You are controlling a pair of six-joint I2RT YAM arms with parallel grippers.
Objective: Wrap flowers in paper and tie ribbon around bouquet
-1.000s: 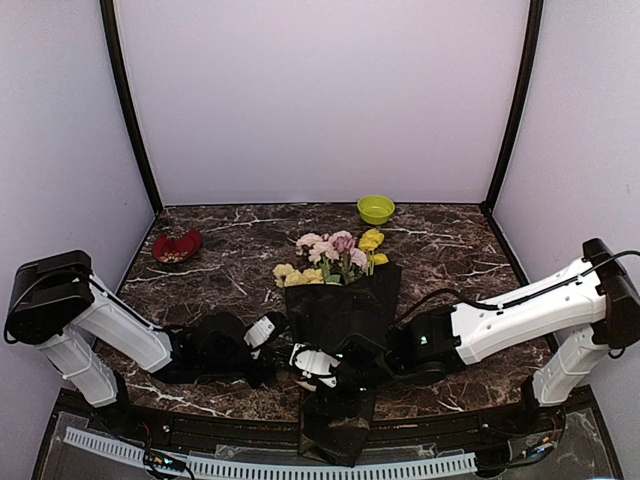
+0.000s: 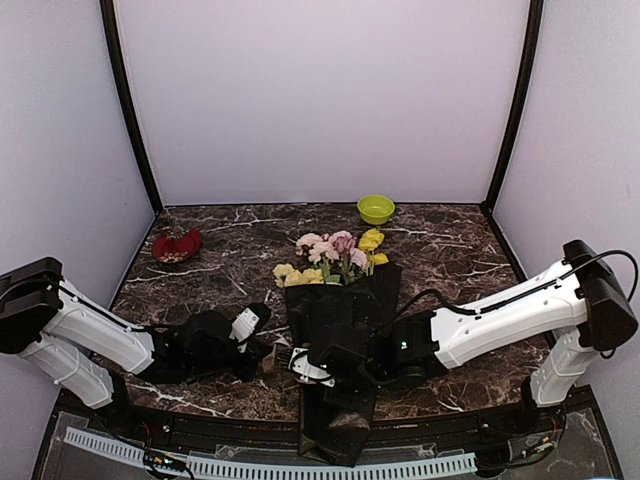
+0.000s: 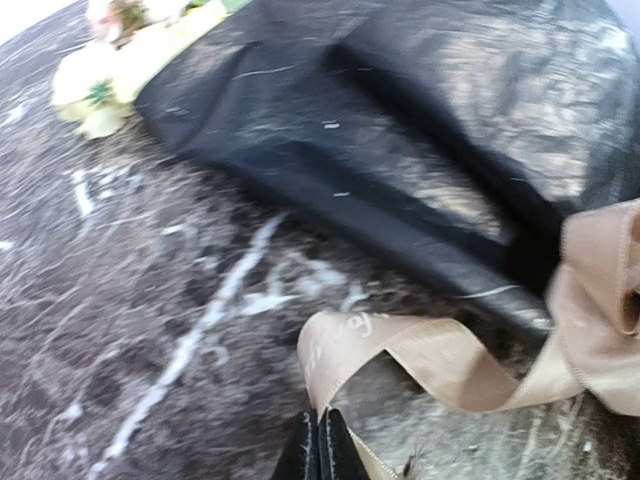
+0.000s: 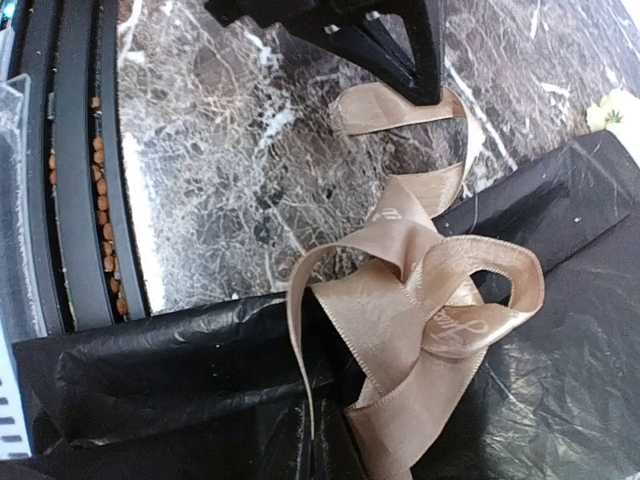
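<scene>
The bouquet's flowers poke out of the far end of a black wrapper lying on the table. Around the wrapper goes a tan satin ribbon, looped and crossed on top. My left gripper is shut on one end of this ribbon, out to the left of the wrapper; a slack curve runs from its fingertips back to the knot area. Over the wrapper is my right gripper, beside the loops. A thin ribbon strand reaches its fingers, but dark fingers against black wrap hide whether they grip it.
A green bowl and a red dish stand at the back of the table. Bare marble lies left of the flowers. A dark rail runs along the front edge.
The left arm has moved leftward from the wrapper, and a ribbon stretch now shows between the grippers. The right arm has shifted slightly left.
</scene>
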